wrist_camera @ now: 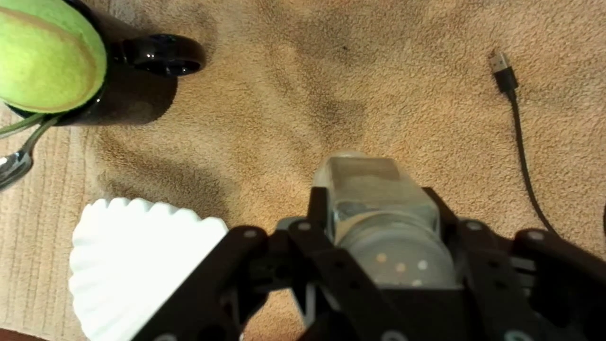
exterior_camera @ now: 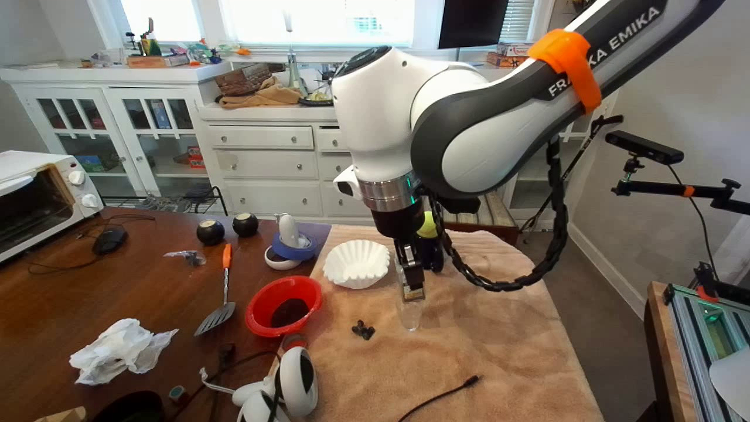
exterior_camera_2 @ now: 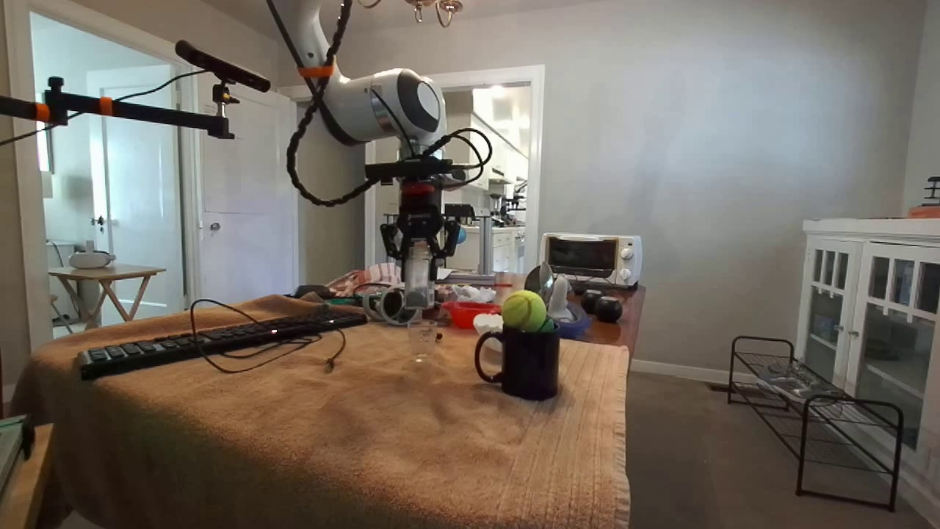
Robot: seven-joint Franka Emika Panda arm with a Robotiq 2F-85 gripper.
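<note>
My gripper is shut on a clear bottle [wrist_camera: 392,250], which fills the space between the fingers in the wrist view. In exterior view 2 the bottle [exterior_camera_2: 418,286] hangs upright from the fingers, clear of the towel. Just below it a small transparent cup [exterior_camera_2: 423,340] stands on the towel, with a narrow gap between them in that view. From exterior view 1 the cup [exterior_camera: 411,317] shows under the gripper [exterior_camera: 412,280], partly overlapped by the bottle. The cup's contents cannot be made out.
A white fluted bowl [exterior_camera: 356,264] and a red bowl [exterior_camera: 258,314] stand nearby. A black mug [exterior_camera_2: 530,370] holds a tennis ball [exterior_camera_2: 523,310] and utensils. Small dark pieces [exterior_camera: 363,330] and a cable [exterior_camera: 443,395] lie on the towel, whose front area is free.
</note>
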